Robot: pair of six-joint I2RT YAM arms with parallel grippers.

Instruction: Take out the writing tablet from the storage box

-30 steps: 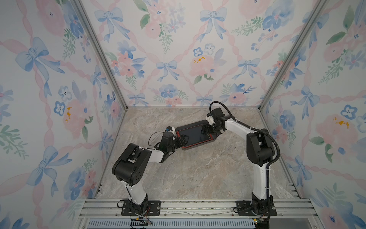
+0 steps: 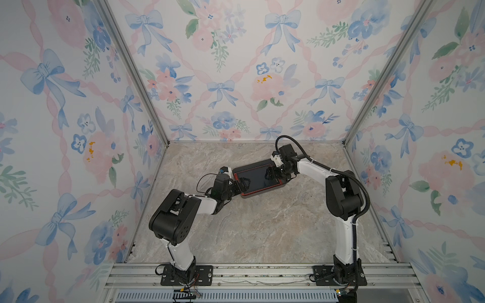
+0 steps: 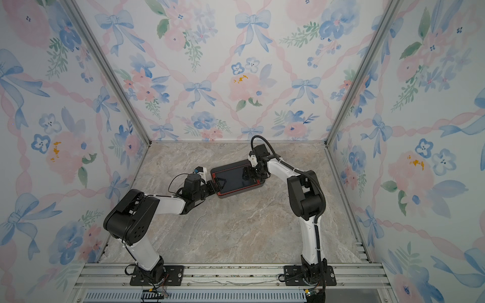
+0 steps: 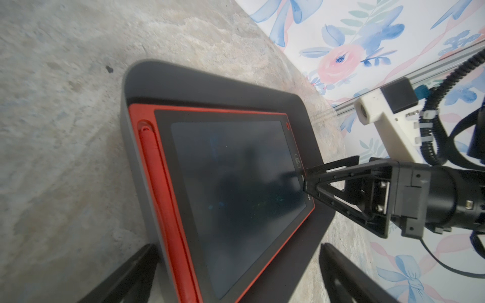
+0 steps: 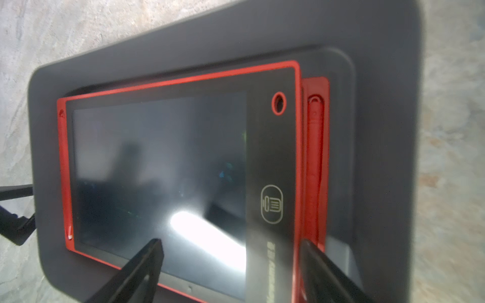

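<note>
The writing tablet point(image 5: 161, 151), with a dark screen and red rim, lies face up in the shallow grey storage box point(image 5: 384, 151). A red strip with a slot point(image 5: 315, 151) shows beside the tablet's right edge and looks lower than it. My left gripper is open at the box's left end, both fingers outside the walls. Over the right end stands my right gripper, part open, one finger above the screen side and one by the red strip. Nothing shows held in either; contact cannot be told.
Bare marble-look table point(image 2: 283, 227) lies in front of the box, with free room on both sides. The floral back wall point(image 2: 242, 91) rises behind it. The two grippers face each other across the tablet.
My right gripper has shifted slightly left over the tablet's right end. The left arm has barely moved, and the box and tablet appear to stay in place.
</note>
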